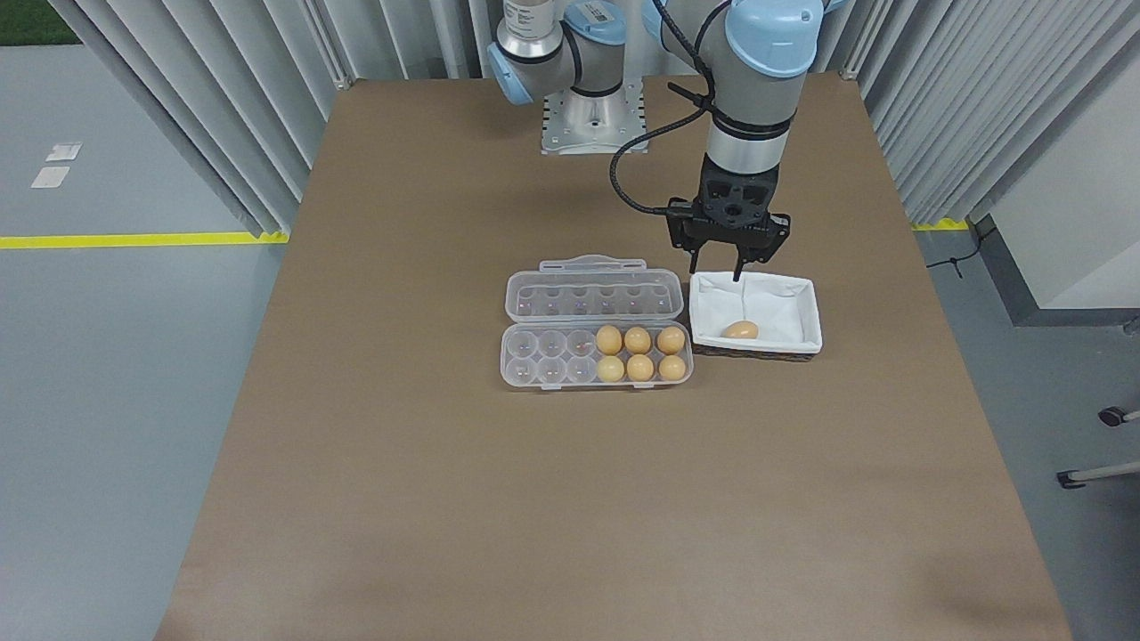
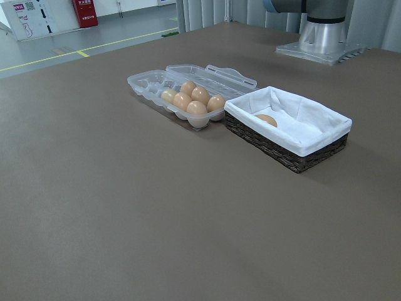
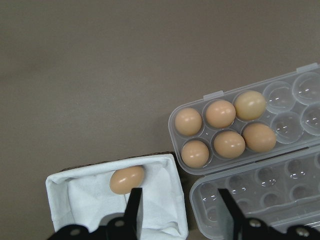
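A single brown egg lies in the white-lined wicker basket, right of an open clear plastic egg carton. Six eggs sit in the carton, beside several empty cups. My gripper hangs above the back of the basket and carton's edge, open with nothing between its fingers; in the wrist view the lone egg lies just beyond one finger. The camera left view shows the egg partly hidden by the basket wall; the gripper is out of that view.
The brown table is clear in front and to both sides of the carton and basket. My own arm stands at the back, with curtains behind it.
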